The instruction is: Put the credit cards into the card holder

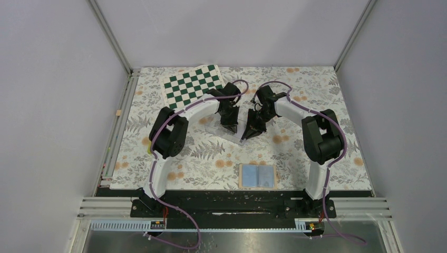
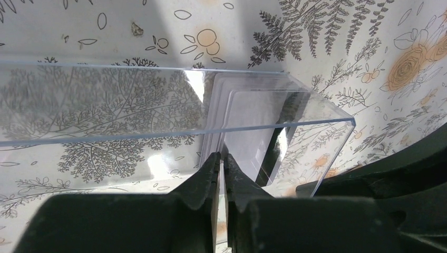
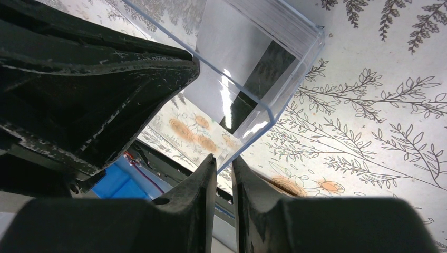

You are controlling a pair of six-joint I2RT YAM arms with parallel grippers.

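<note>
A clear open box (image 1: 226,134) lies mid-table with a stack of pale cards (image 2: 258,134) in its end; the top card has a dark stripe (image 3: 266,74). My left gripper is over the box, its fingertips close together at the edge of the stack with only a narrow gap. Whether a card's edge is between them is hard to see. My right gripper is shut on a corner of the box's clear wall. A blue two-panel holder with a tan border (image 1: 258,176), probably the card holder, lies open near the front edge.
At the back left lies a green-and-white checkered board (image 1: 192,85). Both grippers are close beside each other over the box. The patterned table (image 1: 316,132) is clear to the right and at the front left.
</note>
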